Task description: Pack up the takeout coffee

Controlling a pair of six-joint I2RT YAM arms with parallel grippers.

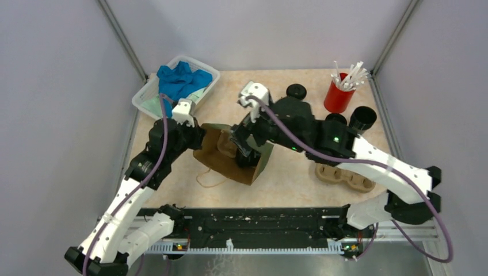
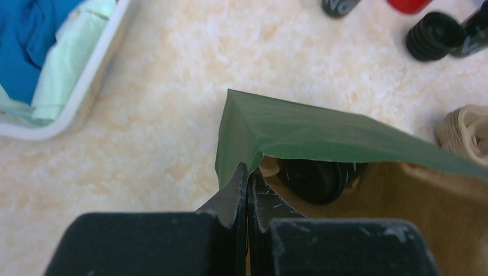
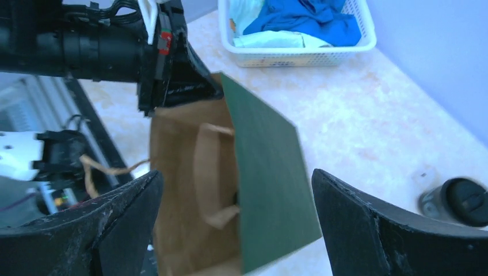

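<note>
A paper bag [image 1: 230,167], brown inside and green outside, stands open mid-table, with cardboard and a dark cup [image 2: 311,178] inside. My left gripper is shut at the bag's top edge; whether paper is between its tips is hard to tell. My right gripper is open above the bag, nothing clearly held between its fingers. A cup carrier [image 1: 339,177] lies at the right front, partly behind the right arm.
A white basket [image 1: 205,67] with blue cloths is back left. A lidded cup [image 1: 296,91], a red straw holder [image 1: 338,98] and dark cups [image 1: 361,119] stand back right. The table's back middle is clear.
</note>
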